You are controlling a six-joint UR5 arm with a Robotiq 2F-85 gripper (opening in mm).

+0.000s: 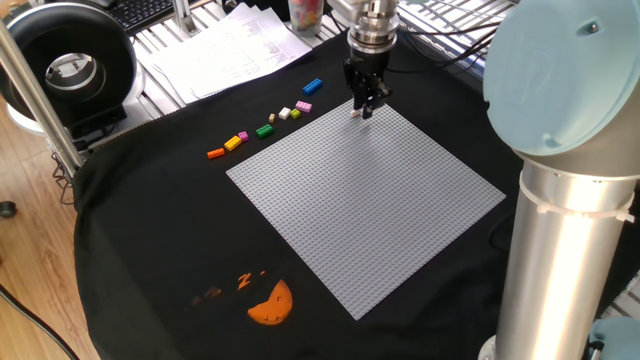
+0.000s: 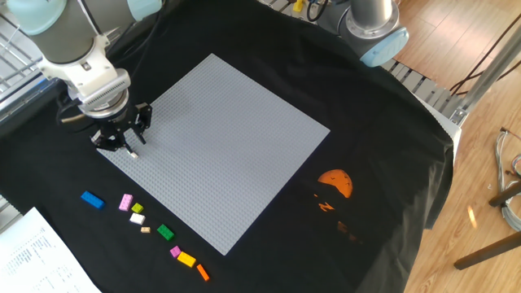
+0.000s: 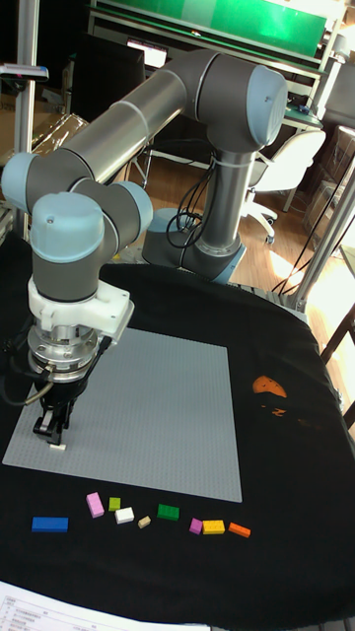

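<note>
My gripper (image 2: 137,146) points down over a corner of the large grey studded baseplate (image 2: 236,138). Its two dark fingers stand apart in exterior view 2. A small pale brick (image 3: 58,447) shows right at the fingertips, low over the plate or on it; whether it touches a finger is too small to tell. Off the plate's edge, on the black cloth, lie loose bricks: blue (image 3: 49,524), pink (image 3: 95,505), lime (image 3: 114,504), white (image 3: 125,516), tan (image 3: 144,523), green (image 3: 168,512), magenta (image 3: 195,525), yellow (image 3: 213,526) and orange (image 3: 240,529).
Most of the baseplate is bare. An orange printed mark (image 1: 270,303) is on the cloth beside it. Paper sheets (image 1: 230,55) and a cup (image 1: 305,15) lie beyond the bricks. The arm's column (image 1: 560,260) rises on the right in exterior view 1.
</note>
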